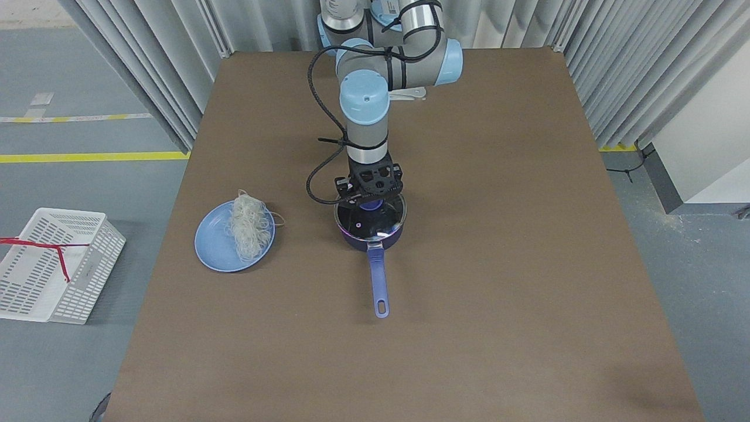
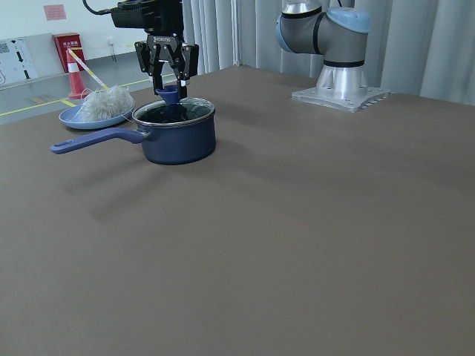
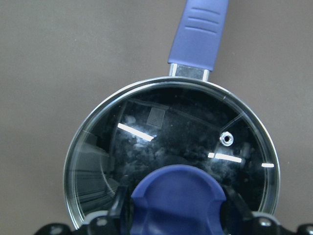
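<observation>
A dark blue saucepan [image 2: 182, 148] with a glass lid [image 3: 161, 127] stands on the brown table, its long blue handle [image 1: 378, 281] pointing toward the front camera. My gripper [image 2: 169, 87] is lowered over the lid, with the lid's blue knob [image 3: 177, 205] between its fingers, one on each side in the wrist view. Whether the fingers press on the knob is hard to tell. The lid sits on the pan's rim.
A blue plate [image 1: 214, 246] with a tangle of pale noodle-like strands [image 1: 249, 221] lies left of the pan in the front view. The table's right and near parts are clear. A white basket [image 1: 84, 281] sits on the floor at left.
</observation>
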